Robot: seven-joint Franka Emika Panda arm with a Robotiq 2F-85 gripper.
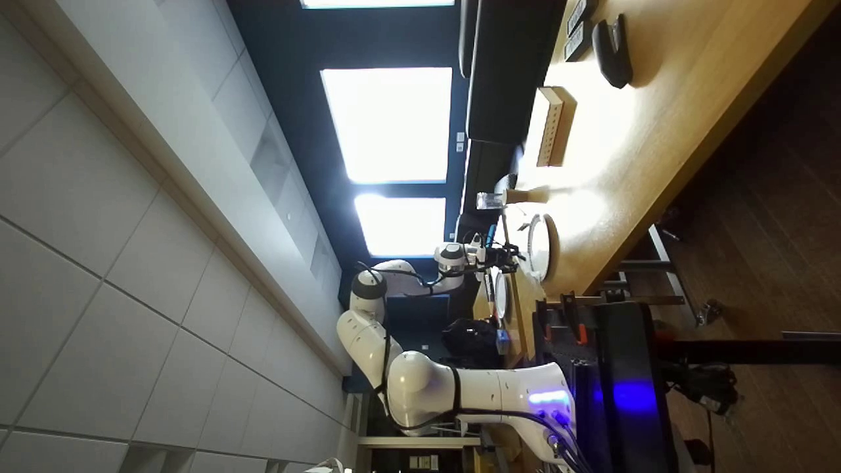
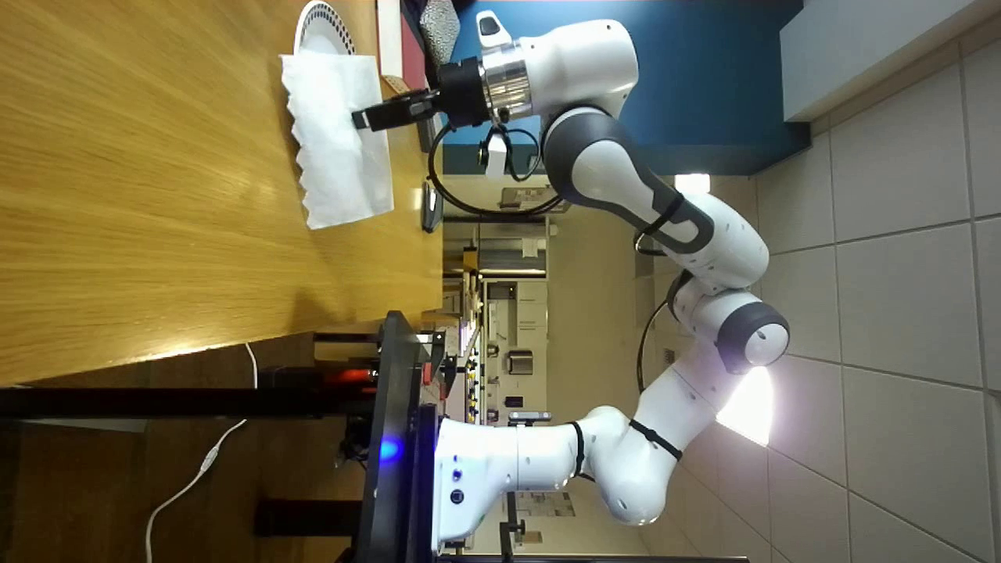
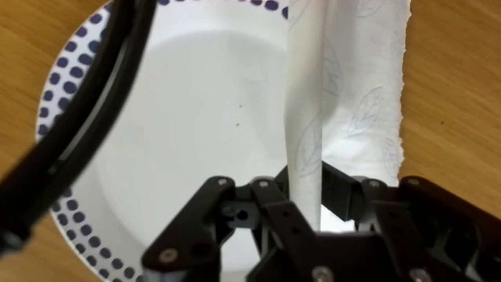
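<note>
A white paper towel with a faint leaf print (image 3: 364, 108) and ragged edges is pinched in my gripper. In the wrist view a folded strip of it stands between the black fingers, which are shut on it. A white plate with dark blue dots around its rim (image 3: 70, 87) lies below. In exterior view 2 the towel (image 2: 328, 173) hangs beside and partly in front of the plate (image 2: 324, 23), hiding much of it. The gripper (image 2: 361, 120) reaches the towel from above the table. Whether the towel touches the plate, I cannot tell.
Exterior views are turned sideways. On the wooden table (image 1: 670, 102) stand a light wooden block (image 1: 552, 126), a black stapler (image 1: 613, 51) and a glass (image 1: 490, 201). A second plate (image 1: 502, 295) lies closer to the robot base. Bare table surrounds the dotted plate on one side.
</note>
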